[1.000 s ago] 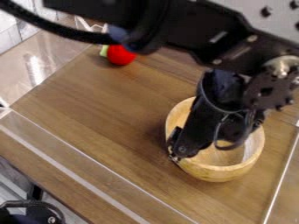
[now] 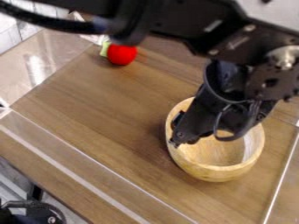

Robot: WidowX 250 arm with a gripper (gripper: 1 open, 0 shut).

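Observation:
A light wooden bowl [image 2: 216, 164] sits on the wooden table at the right. My dark gripper [image 2: 183, 131] reaches down from the upper right to the bowl's left rim, its fingertips at or just inside that rim. The fingers are dark and partly overlap, so I cannot tell whether they are open or shut, or whether they grip the rim.
A red round object [image 2: 121, 54] with a green part lies at the back left. The wooden table [image 2: 93, 114] is clear at centre and left. Clear panels and edges run along the left and front. Another dark mechanism sits at the bottom left corner.
The gripper and arm have risen slightly from the bowl's left rim, the fingertips now higher. The bowl looks about in the same place.

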